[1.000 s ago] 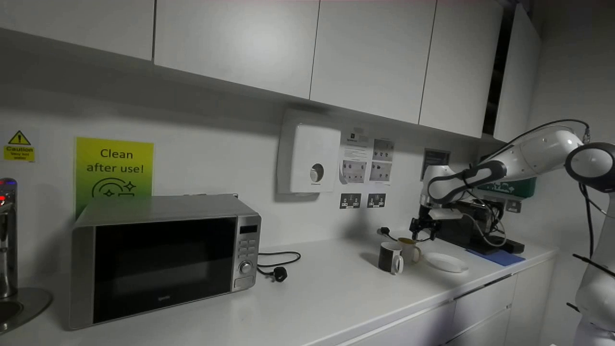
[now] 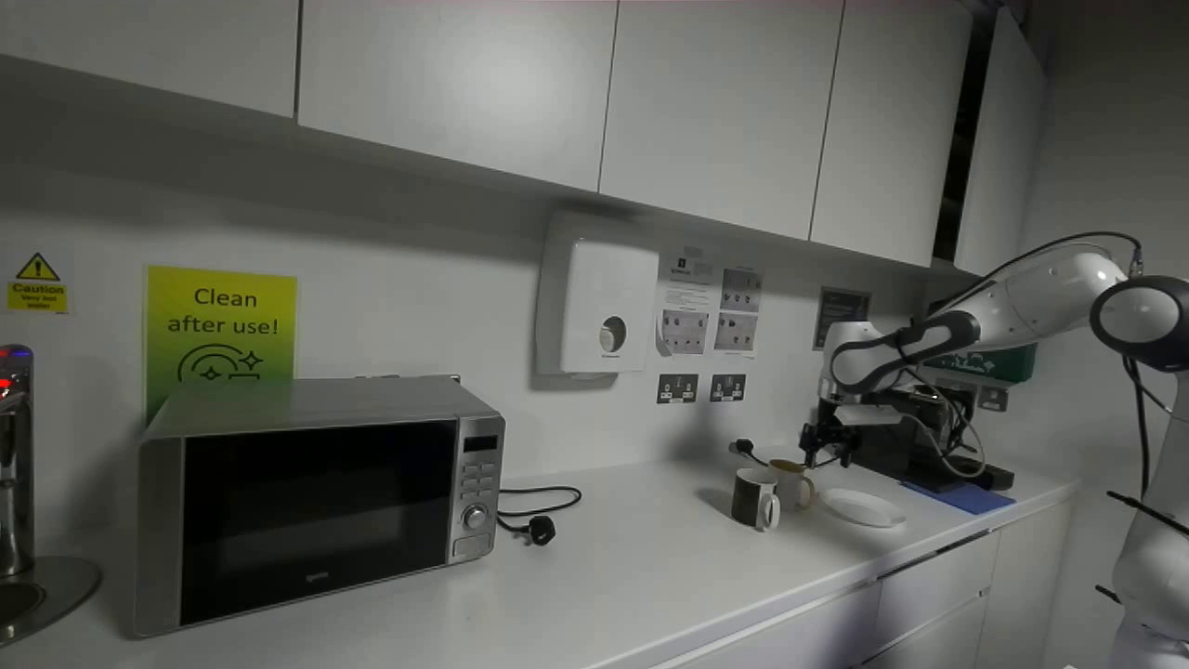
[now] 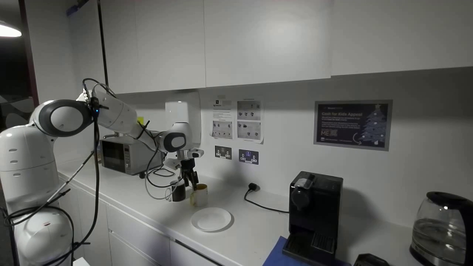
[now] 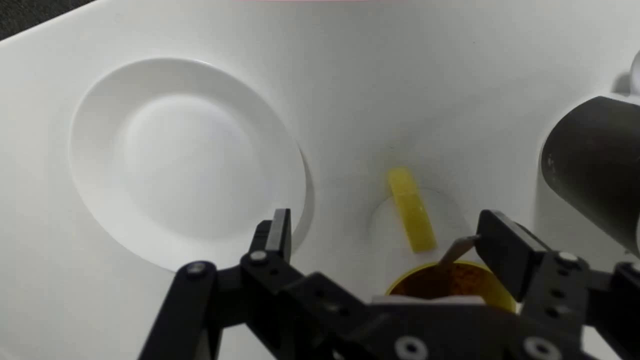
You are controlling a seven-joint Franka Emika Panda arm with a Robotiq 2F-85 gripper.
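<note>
My gripper is open above the counter, its two dark fingers spread wide in the wrist view. Low between them shows a white mug with a yellow inside point(image 4: 492, 291) and a yellow handle point(image 4: 412, 213); the gripper's body hides part of it. From the mug's opening a thin metallic strip, perhaps a utensil handle point(image 4: 459, 249), reaches up to the right finger's tip; whether they touch I cannot tell. A white plate point(image 4: 186, 162) lies left of the mug, its lower right rim near the left finger. To the right is a black-and-white mug point(image 4: 600, 162).
A microwave point(image 2: 318, 502) stands further left along the counter, its plug and cable beside it. On the other side are a black coffee machine point(image 3: 315, 208) on a blue mat point(image 3: 275, 253) and a glass kettle point(image 3: 439, 230). Counter between microwave and mugs is bare except for the microwave's plug and cable.
In exterior view 1 my gripper has shifted slightly to the right, toward the plate's side. Mugs and plate stand where they were.
</note>
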